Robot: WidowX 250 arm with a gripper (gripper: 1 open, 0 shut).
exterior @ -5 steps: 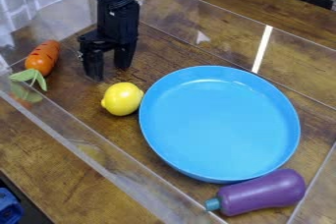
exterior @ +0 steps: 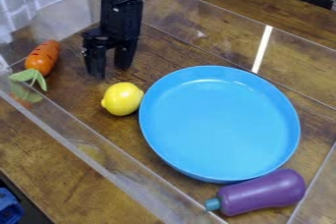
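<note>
My black gripper [exterior: 108,56] hangs low over the wooden table at the upper left, fingers down and open, with nothing seen between them. Just in front of it a yellow lemon [exterior: 122,98] rests on the wood, and to its left lies an orange carrot [exterior: 43,57] with pale green leaves. A large blue plate [exterior: 218,123] fills the middle right. At the lower right, below the plate, a purple eggplant [exterior: 262,193] lies on its side.
A clear, see-through barrier [exterior: 29,12] runs along the left side. The wood behind the plate, marked by a white strip [exterior: 262,49], is clear, as is the lower left of the table.
</note>
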